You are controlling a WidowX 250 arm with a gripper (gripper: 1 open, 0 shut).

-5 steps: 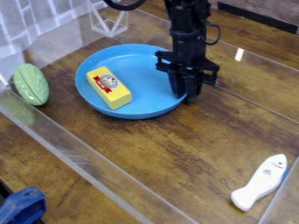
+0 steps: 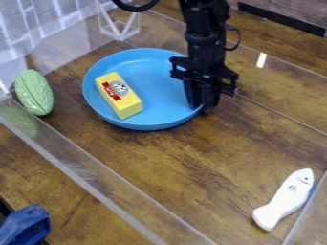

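Note:
The black gripper [image 2: 202,84] reaches down from the top onto the right side of a blue bowl [image 2: 153,67], its fingers over the rim. I cannot tell whether they are closed on the rim. In the bowl's left part lies a yellow box [image 2: 119,94] with a red and white label.
A green oval object [image 2: 34,92] lies at the left, a white elongated object [image 2: 284,199] at the lower right, and a blue object [image 2: 23,226] at the bottom left. The wooden floor in the centre and lower middle is bare. Clear edges or panels cross the left and right sides.

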